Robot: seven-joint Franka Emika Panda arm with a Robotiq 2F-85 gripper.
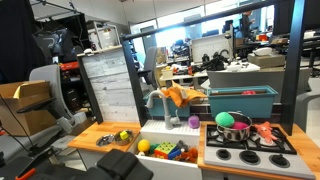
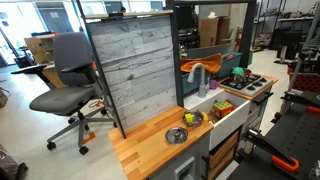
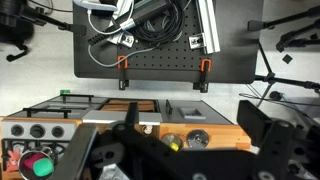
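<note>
My gripper stands open in the wrist view, its two dark fingers apart and nothing between them. It hangs over the floor and the toy kitchen's edge. A pot (image 1: 233,131) with a green ball (image 1: 224,119) and a pink one sits on the black-burner stove (image 1: 255,159). Colourful blocks (image 1: 176,152) fill the white sink (image 1: 151,141). Metal bowls (image 2: 177,135), one by something yellow, rest on the wooden counter (image 2: 140,148). An orange cloth (image 1: 182,95) hangs behind the faucet (image 1: 160,101). The gripper cannot be made out in either exterior view.
Along the back stands a teal bin (image 1: 243,104). A black post (image 1: 293,65) and a whitish board (image 2: 135,75) rise around the kitchen. An office chair (image 2: 70,90) is beyond it. The black robot table (image 3: 165,70) carries cables. The counter's left part is mostly bare.
</note>
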